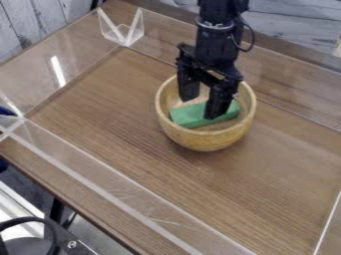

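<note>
A round tan bowl stands on the wooden table, holding a green block. The black gripper hangs over the bowl's back half, its dark fingers spread apart and reaching down toward the block. Whether they touch the block is unclear, and part of the block is hidden behind them.
A clear plastic object sits at the back left. Black cables lie at the bottom left corner. The table is bare in front of and to either side of the bowl. A pale wooden wall runs along the back right.
</note>
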